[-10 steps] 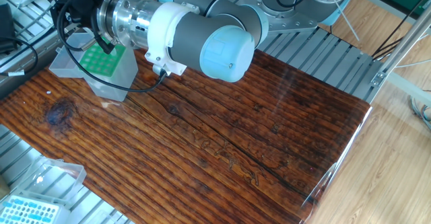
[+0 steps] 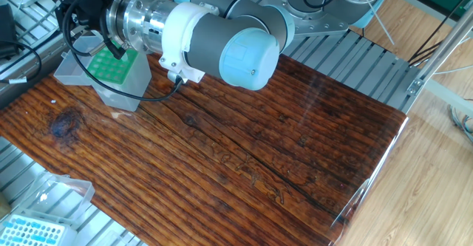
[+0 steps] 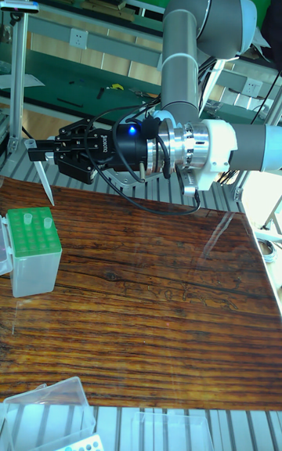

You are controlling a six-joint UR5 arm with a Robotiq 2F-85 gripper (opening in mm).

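Observation:
A translucent tip box (image 3: 36, 274) with a green perforated top (image 3: 35, 236) stands at the left end of the wooden board. Two whitish tips (image 3: 47, 222) stick up from that top in exterior view 3. Above and behind the box, my gripper (image 3: 38, 150) is held sideways, pointing left. From its fingertips slants down a white pointed piece like a pipette tip (image 3: 45, 185); the fingers look shut on it, and its lower end hangs free in the air. In exterior view 2 the black gripper body (image 2: 83, 8) is at the upper left, with its grip hidden.
The box's clear lid (image 2: 74, 67) lies open on its left side. Off the board's front edge sits another clear-lidded box (image 2: 35, 231) with white and blue contents. A black cable (image 2: 74, 61) loops down from the arm. Most of the wooden board (image 2: 251, 150) is bare.

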